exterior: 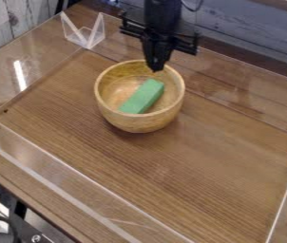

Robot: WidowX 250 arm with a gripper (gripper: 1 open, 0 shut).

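A tan bowl [109,95] sits on the wooden table toward the upper middle, with a green block [143,96] lying inside it. My dark gripper [157,61] hangs just above and behind the bowl's back rim, apart from the block. Whether anything is between its fingers, and how far they are open, is too small and dark to make out.
The wooden table [172,185] is bare in front and to the right. A clear plastic piece [83,28] stands at the back left, and another lies at the left edge. A grey wall runs along the back.
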